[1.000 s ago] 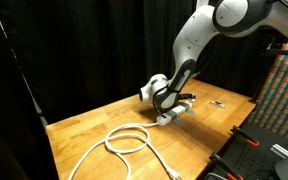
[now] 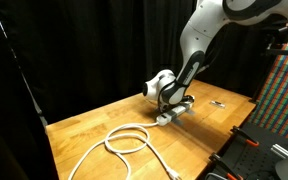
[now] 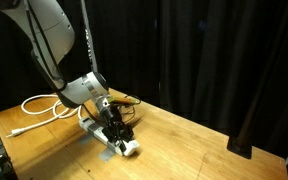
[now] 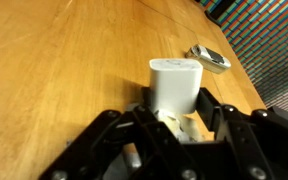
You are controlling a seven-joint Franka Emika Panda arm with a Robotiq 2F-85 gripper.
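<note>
My gripper (image 2: 166, 107) is low over the table, its fingers reaching out at a low slant beside a white power strip (image 2: 174, 114). In the wrist view a small white, rounded-cornered object (image 4: 175, 82) is between the fingers, and the gripper is shut on it. Whitish parts show just below that object, but the fingers hide how they join. From the other side, the gripper (image 3: 120, 128) hides most of what it holds; a white end (image 3: 127, 148) shows at the fingertips, close to the tabletop.
A white cable (image 2: 109, 139) loops over the left part of the table. A small silver item (image 4: 210, 58) lies apart from the gripper, near the table's edge. Bare wood (image 3: 214, 155) stretches away on the other side, with a dark block (image 3: 240, 145) near the curtain.
Over the last second my gripper has come slightly down and to the right in exterior view 1, closer to the power strip. The cable and silver item look unmoved.
</note>
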